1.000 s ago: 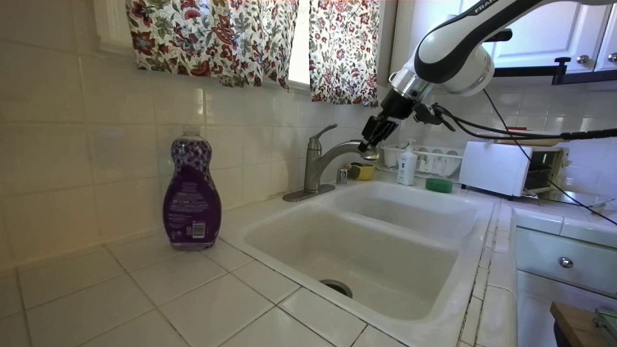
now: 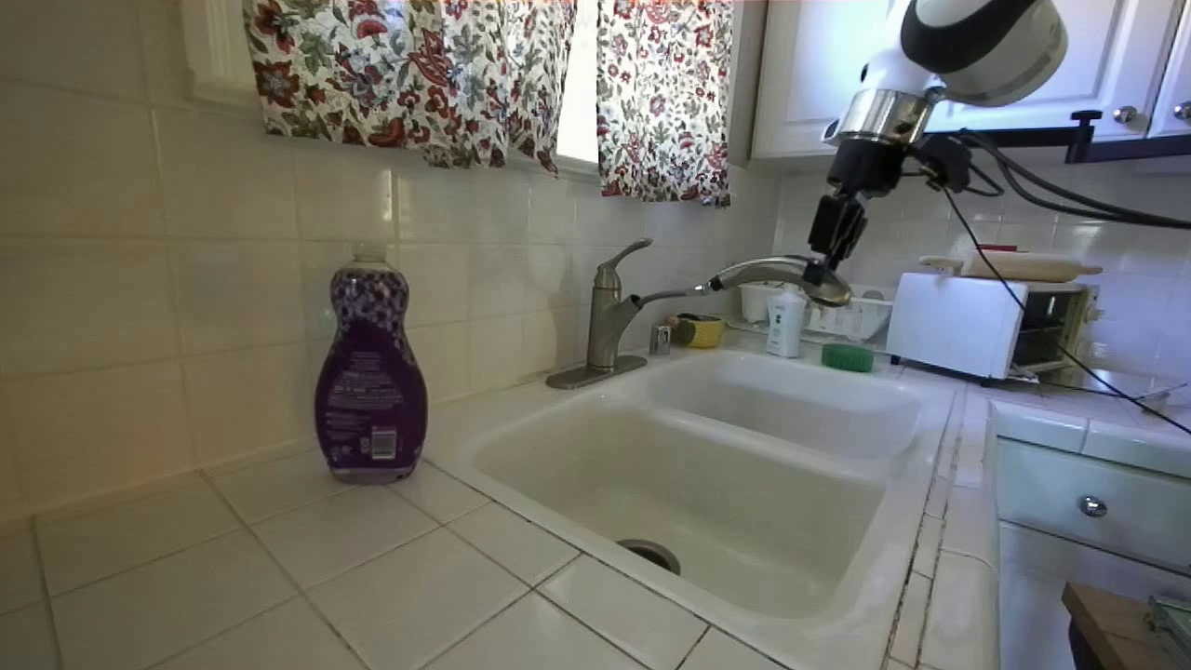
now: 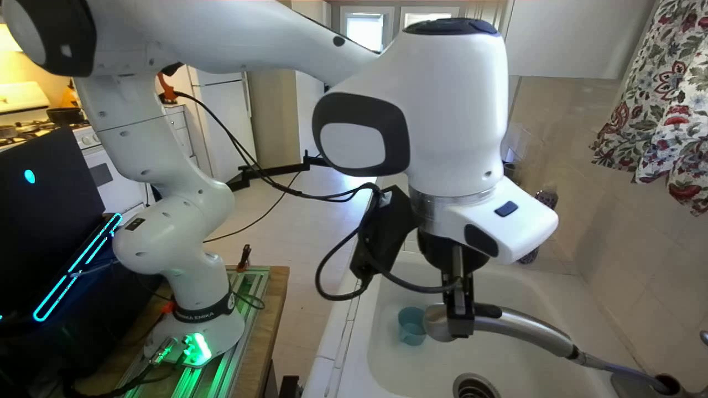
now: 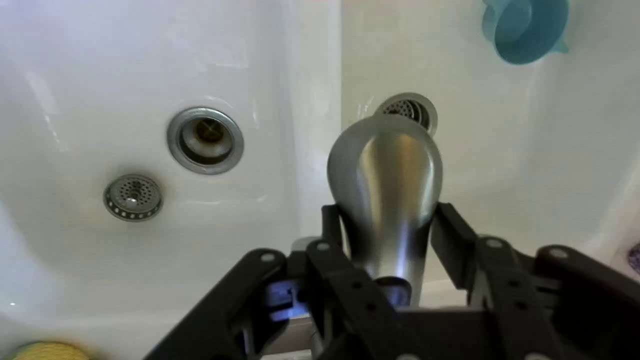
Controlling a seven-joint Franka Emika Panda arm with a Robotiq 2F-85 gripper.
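Note:
The pull-out faucet head (image 4: pixel 396 174), brushed metal, is clamped between my gripper's fingers (image 4: pixel 453 240) in the wrist view. My gripper (image 2: pixel 822 272) is shut on it, high above the double sink. Between the head and the faucet body (image 2: pixel 604 318) the hose (image 2: pixel 670 294) shows, so the head is drawn out of its spout. In exterior view 2 the head (image 3: pixel 524 326) reaches across the basin, with its round end on the far side of the fingers from the hose.
A light-blue cup (image 4: pixel 528 30) lies in one basin (image 4: pixel 468 198). A loose strainer (image 4: pixel 133 197) sits beside the other basin's drain (image 4: pixel 205 140). A purple soap bottle (image 2: pixel 370 368) stands on the left counter. Behind the sink are a white bottle (image 2: pixel 787 324) and a green sponge (image 2: pixel 848 357).
The gripper has moved right in exterior view 1, away from the faucet, carrying the head. The head was seated on the spout before; now hose shows between them.

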